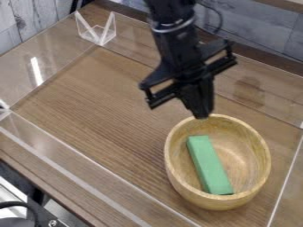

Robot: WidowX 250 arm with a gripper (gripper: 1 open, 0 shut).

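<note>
My black gripper [178, 102] hangs from the top over the table, just above and left of the bowl. Whether anything is between its fingers is hard to see; it looks shut. A round pale wooden bowl [254, 160] stands at the lower right, with a green bar [208, 164] lying inside it, tilted lengthwise from upper left to lower right.
The wooden table [89, 115] is clear on the left and middle. A clear acrylic stand [97, 28] stands at the back left. Dark cables lie at the lower left edge.
</note>
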